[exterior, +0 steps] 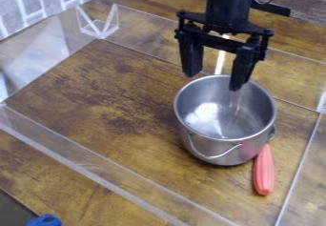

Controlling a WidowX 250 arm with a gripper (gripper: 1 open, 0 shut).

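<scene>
My black gripper (218,66) hangs open just above a stainless steel pot (212,139), its two fingers spread over the pot's back rim with no object seen between them. The pot stands upright with a wire handle along its front. A long pink-red object (264,173) lies on the wooden surface to the right of the pot, partly tucked beside its lower right side.
Clear low walls surround the wooden work area (102,115), whose left and middle are free. A gray wall with a white brick pattern (32,1) is at the back left. A blue object (44,219) sits at the bottom left corner.
</scene>
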